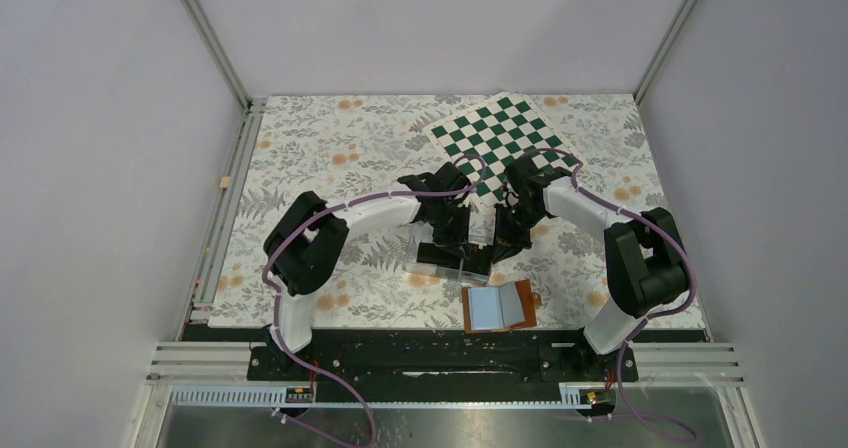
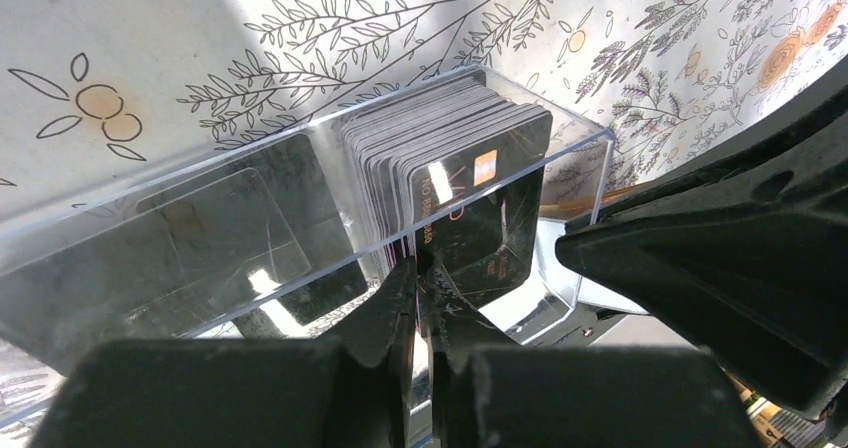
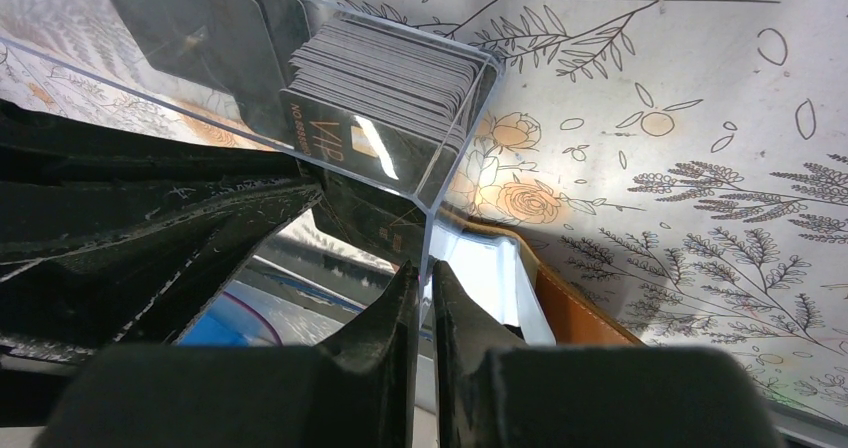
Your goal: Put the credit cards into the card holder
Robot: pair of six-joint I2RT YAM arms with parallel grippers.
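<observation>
A clear plastic box [image 1: 433,271] holding a stack of black cards with a gold VIP print [image 2: 484,232] sits at the middle of the table. My left gripper is shut at the stack's edge inside the box; whether a card is between its fingertips is hard to see. My right gripper is shut on the box's near right corner. An open brown card holder [image 1: 498,306] with pale sleeves lies just in front of the box at the table's front edge.
A green checkered board [image 1: 500,128] lies behind the arms. The table's left part and far right are clear.
</observation>
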